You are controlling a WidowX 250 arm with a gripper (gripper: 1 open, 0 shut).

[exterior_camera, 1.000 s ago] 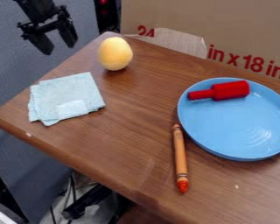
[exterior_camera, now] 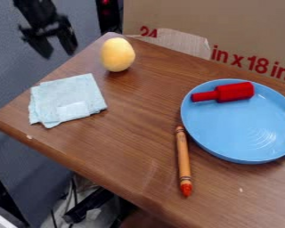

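A black gripper point(exterior_camera: 47, 39) hangs over the grey area beyond the table's left edge, at the top left, blurred, its two fingers apart with nothing visible between them. On the wooden table, a light blue folded cloth point(exterior_camera: 65, 101) lies at the left, a yellow egg-shaped object point(exterior_camera: 118, 54) stands near the back, and an orange crayon point(exterior_camera: 183, 160) lies lengthwise left of a blue plate point(exterior_camera: 240, 129). A red cylinder with a narrower handle point(exterior_camera: 234, 92) lies on the plate's back part.
A cardboard box point(exterior_camera: 223, 31) stands behind the table. The middle and front left of the wooden table point(exterior_camera: 127, 147) are bare.
The gripper has shifted slightly over the last second and is blurred now. The objects on the table have not moved.
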